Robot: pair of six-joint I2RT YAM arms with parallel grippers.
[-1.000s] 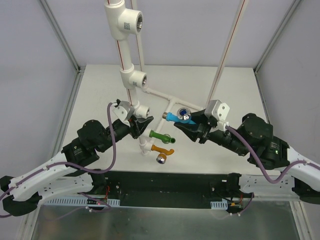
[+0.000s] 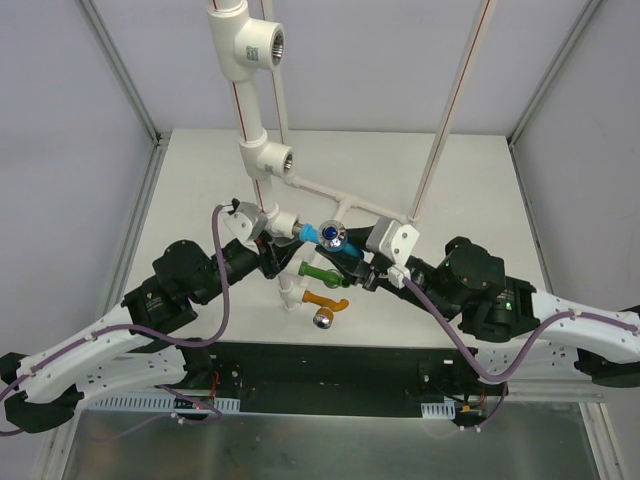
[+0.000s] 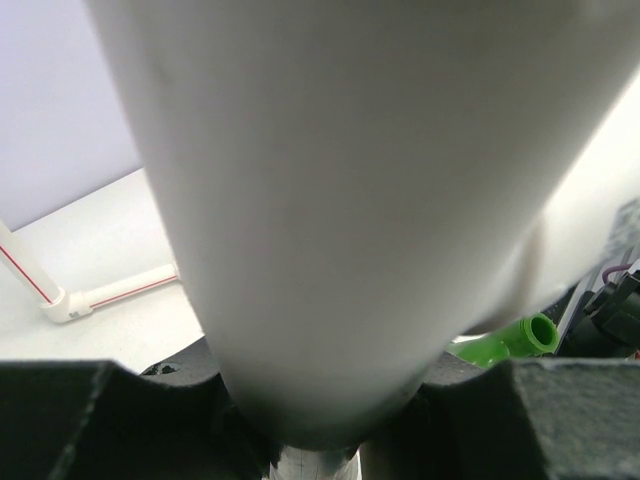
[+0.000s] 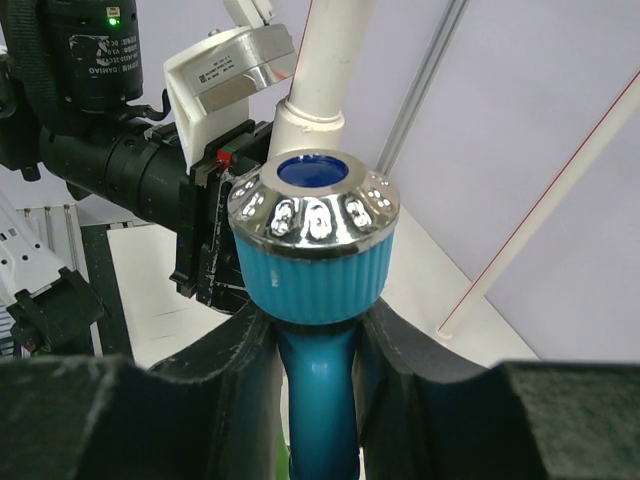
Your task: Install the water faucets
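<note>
A blue faucet [image 2: 315, 236] with a chrome knob is held by my right gripper [image 2: 357, 262]. In the right wrist view, the fingers lie against both sides of the blue faucet's body [image 4: 318, 385], below its knob. Its metal threaded end points left at the mouth of a white pipe fitting [image 2: 283, 223]; some metal still shows, and whether the end sits inside is unclear. My left gripper [image 2: 273, 257] is shut on the white pipe [image 3: 320, 250], which fills the left wrist view. A green faucet [image 2: 322, 273] and an orange faucet [image 2: 325, 300] sit on the pipe lower down.
Two more open fittings, the upper [image 2: 262, 43] and the lower [image 2: 268, 158], face right higher on the pipe. Thin white pipes [image 2: 345, 197] run behind over the white board [image 2: 400, 160]. Both arms stand close together around the middle.
The right arm has moved left, carrying the blue faucet from clear of the pipe to the fitting's mouth. The left arm and the pipe have stayed in place.
</note>
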